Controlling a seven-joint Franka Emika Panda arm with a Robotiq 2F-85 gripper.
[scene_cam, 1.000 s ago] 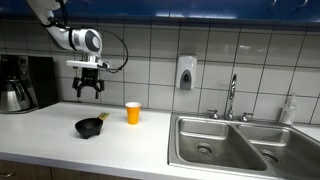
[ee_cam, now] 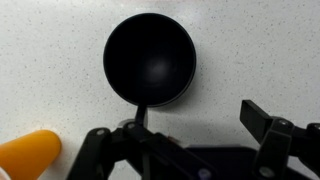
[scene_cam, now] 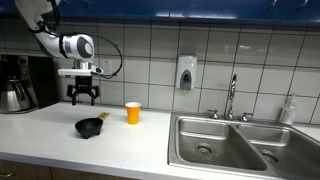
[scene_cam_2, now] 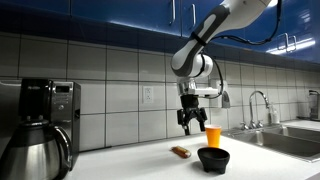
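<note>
A black bowl rests on the white counter, and it shows round and empty in the wrist view. Behind it, an orange cup stands upright to the right; part of the cup enters the wrist view's lower left corner. A small brownish-yellow object lies close to the bowl, too small to identify. My gripper hangs above the counter, behind and slightly left of the bowl, touching nothing. Its fingers are wide apart, open and empty in the second exterior view.
A coffee maker stands at the counter's far left end. To the right is a double sink with a tall faucet. Between bowl and sink the counter is clear except for the orange cup. A soap bottle stands behind the sink.
My gripper has shifted a little to the left and lower in exterior view 1. The bowl, cup and small object have stayed in place.
</note>
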